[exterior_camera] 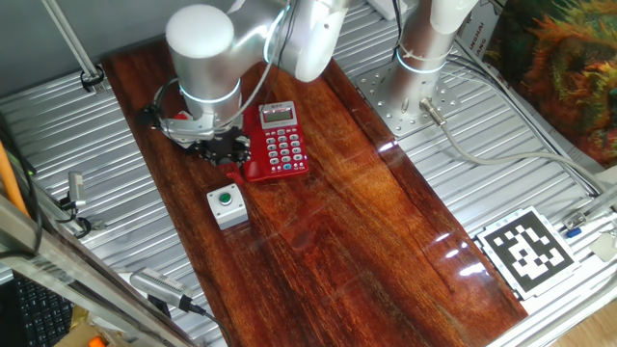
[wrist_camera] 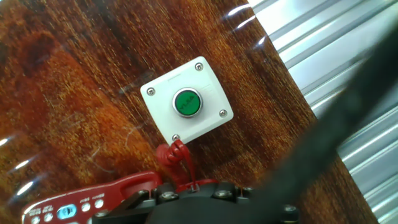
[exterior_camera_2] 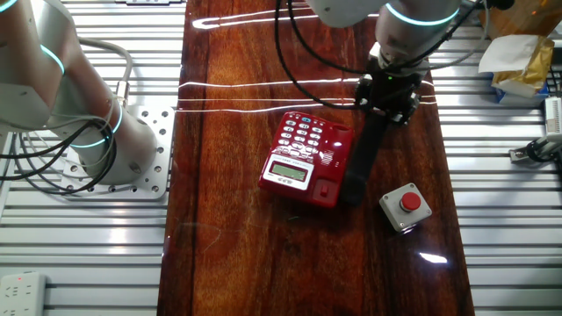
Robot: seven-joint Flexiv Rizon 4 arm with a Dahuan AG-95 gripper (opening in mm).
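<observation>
A red desk phone (exterior_camera: 280, 145) with a grey display and white keys sits on the wooden table. My gripper (exterior_camera: 228, 149) is low over its left side in exterior view 1. In exterior view 2 a long dark shape (exterior_camera_2: 367, 162) reaches from beneath the gripper (exterior_camera_2: 386, 107) along the phone (exterior_camera_2: 307, 158); I cannot tell whether it is the handset or fingers. A coiled red cord (wrist_camera: 177, 160) runs up to the gripper's black housing in the wrist view. The fingertips are hidden, so neither how far the gripper is open nor any hold shows clearly.
Close to the gripper stand two small pale button boxes; one has a green button, seen in exterior view 1 and the wrist view, the other a red one, seen in exterior view 2. The tabletop (exterior_camera: 357, 241) in front of the phone is clear. A marker board (exterior_camera: 527, 253) lies off the table's edge.
</observation>
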